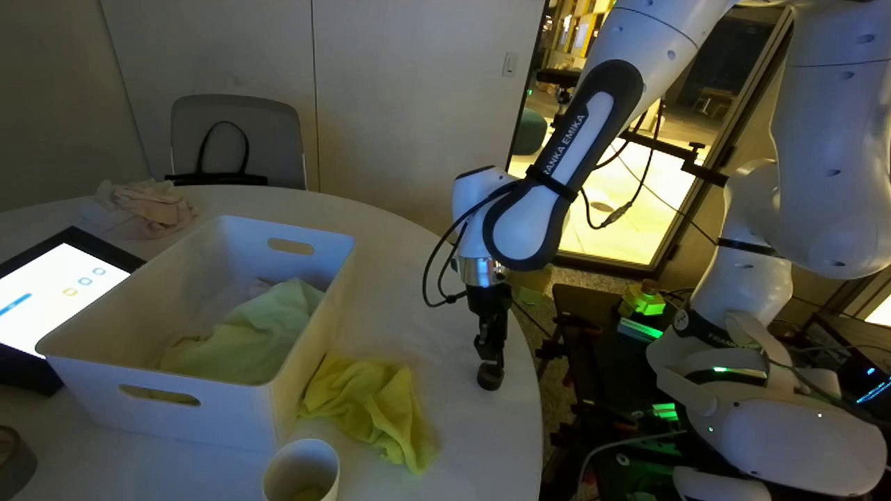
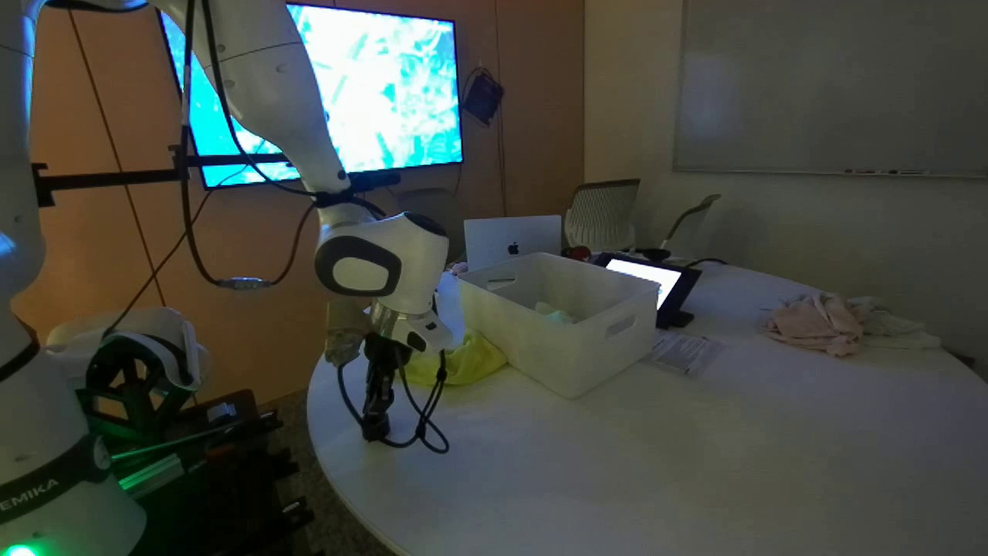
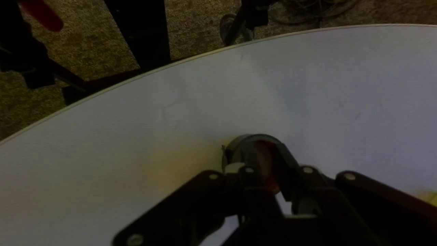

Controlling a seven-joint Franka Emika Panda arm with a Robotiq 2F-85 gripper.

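Note:
My gripper (image 1: 491, 364) points straight down at the right part of the white table, shut on a small dark round object (image 1: 490, 378) at its fingertips. From above, in the wrist view, this object (image 3: 230, 150) looks like a short cylinder or ring with a dark rim and a reddish inside. The fingers (image 3: 289, 160) cover much of it, so its exact shape is hard to make out. In exterior view 2 the gripper (image 2: 376, 425) is low, at or just above the tabletop; the object blends into the black fingers there.
A white bin (image 1: 188, 422) with pale green cloth (image 1: 250, 330) inside stands left of the gripper. Beside it lie a yellow cloth (image 1: 372, 409) and a white cup (image 1: 284, 476). A lit tablet (image 1: 50, 292) and pink cloth (image 1: 154, 209) are farther left. The table edge (image 3: 123, 83) is close.

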